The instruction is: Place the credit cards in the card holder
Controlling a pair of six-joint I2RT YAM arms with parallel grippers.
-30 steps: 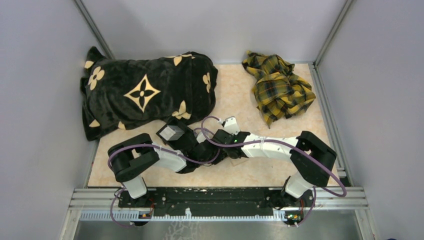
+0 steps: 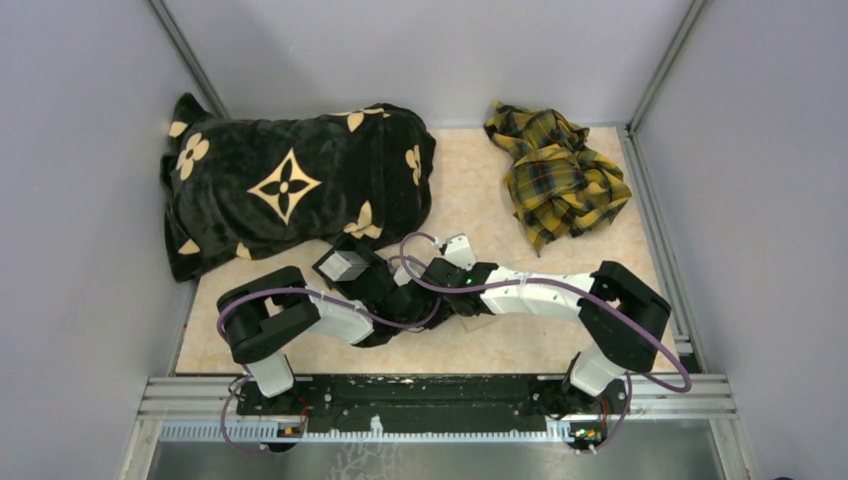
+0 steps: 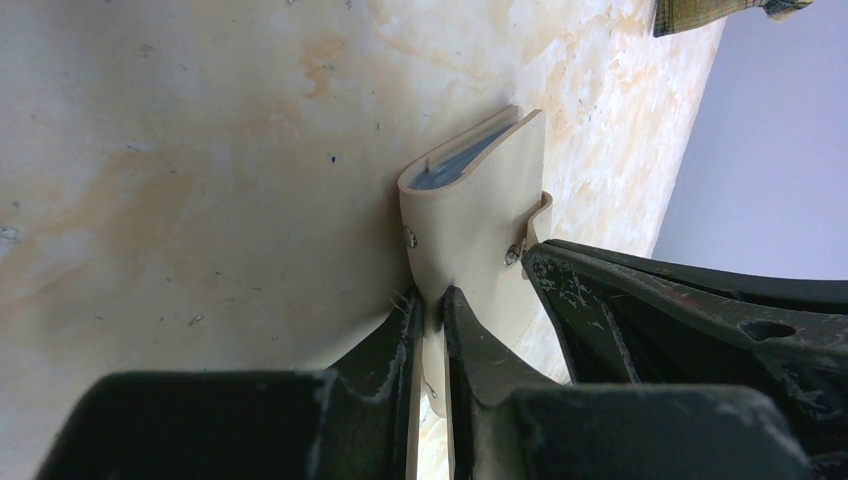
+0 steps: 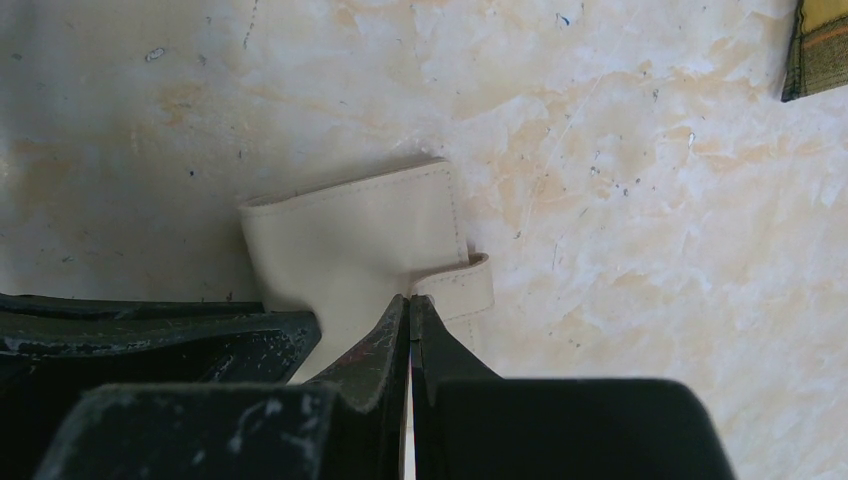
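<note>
The beige card holder (image 3: 485,220) is closed over and rests on the table, its clear inner sleeves showing at the end. My left gripper is shut on its folded spine edge. In the right wrist view the card holder (image 4: 350,235) lies with its strap (image 4: 458,290) toward the right. My right gripper is shut at the strap, with nothing clear between its fingertips. In the top view both arms meet over the card holder (image 2: 480,322) and cover most of it. No loose card can be made out.
A black box (image 2: 325,262) with something pale inside stands behind the left arm. A dark patterned pillow (image 2: 290,185) fills the back left, and a plaid cloth (image 2: 560,180) lies crumpled at the back right. Bare table shows on the front right.
Between the top views the right arm has shifted very slightly at its wrist. The left arm and everything else look still.
</note>
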